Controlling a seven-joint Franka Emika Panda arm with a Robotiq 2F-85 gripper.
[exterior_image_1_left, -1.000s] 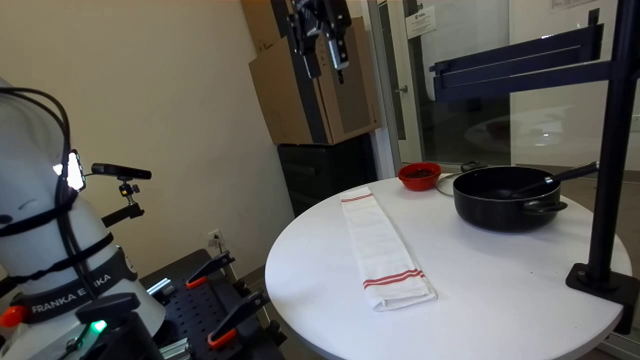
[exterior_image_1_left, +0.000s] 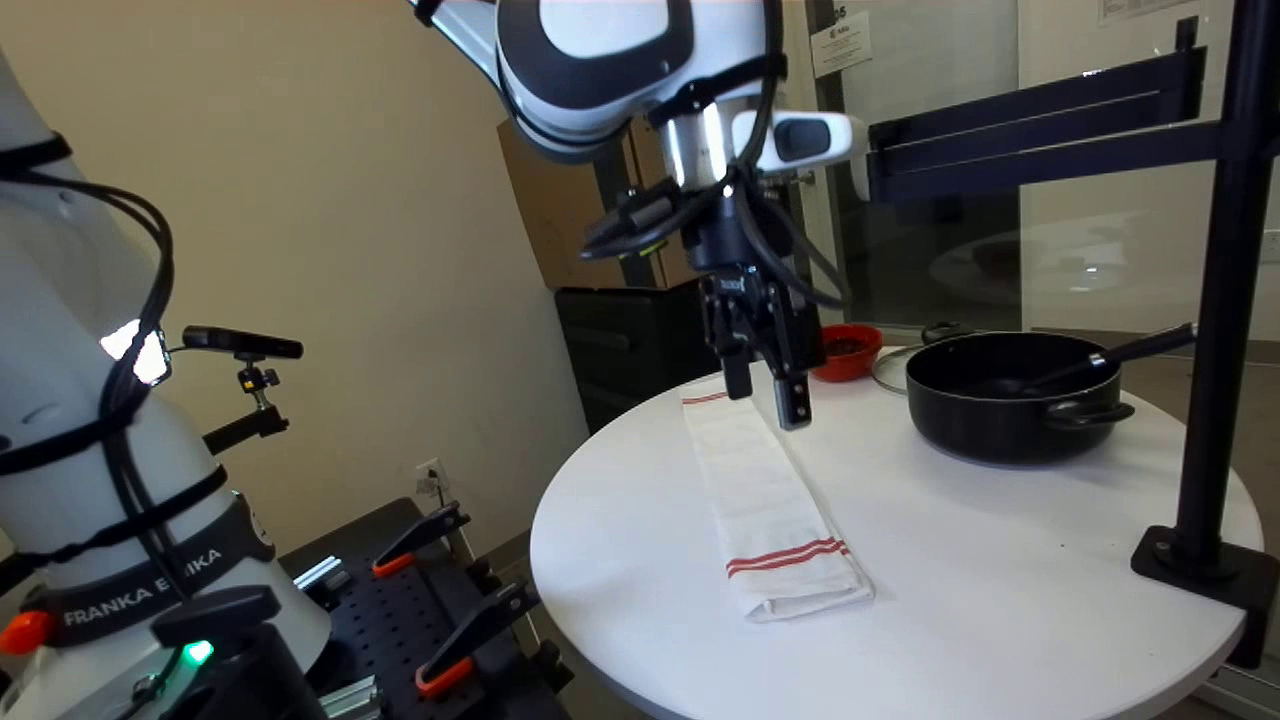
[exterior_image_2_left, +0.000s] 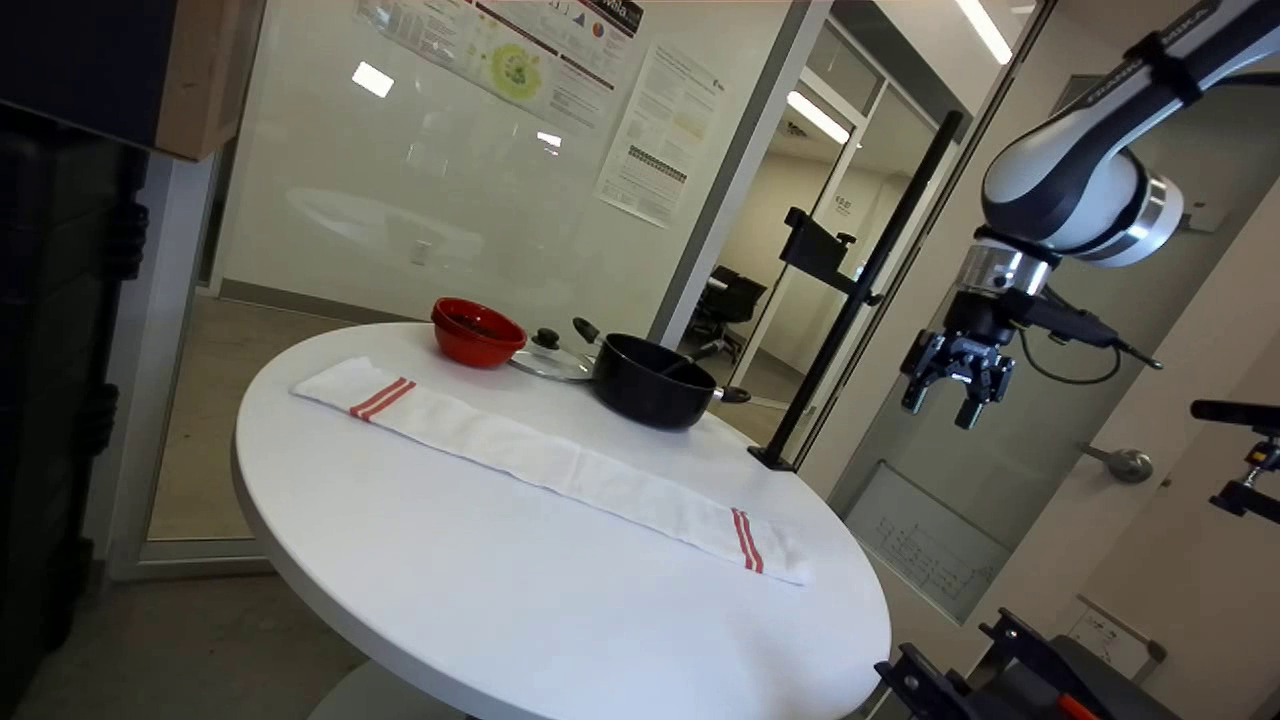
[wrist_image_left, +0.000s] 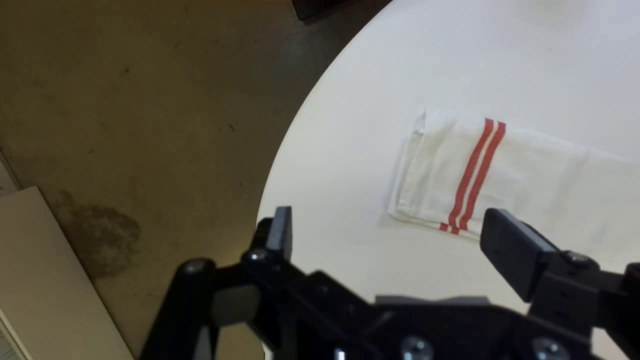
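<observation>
A white towel (exterior_image_1_left: 768, 492) with red stripes lies folded into a long strip on the round white table (exterior_image_1_left: 1020, 564). My gripper (exterior_image_1_left: 764, 402) hangs above the table, clear of the towel, its two fingers apart and nothing between them. In exterior view 2 the gripper (exterior_image_2_left: 942, 414) is up at the right, well above the table, beyond the end of the towel (exterior_image_2_left: 576, 468). One striped end of the towel (wrist_image_left: 456, 174) shows in the wrist view, ahead of the open gripper and partly behind its right finger.
A black pot (exterior_image_1_left: 1008, 414) with a utensil in it stands at the table's right, near a red bowl (exterior_image_2_left: 474, 334) and a glass lid (exterior_image_2_left: 552, 360). A black post (exterior_image_1_left: 1206, 360) is clamped at the edge. Table around the towel is clear.
The gripper has come down from the top of exterior view 1 and toward the right, and more of the arm shows. Towel, pot and bowl have not moved.
</observation>
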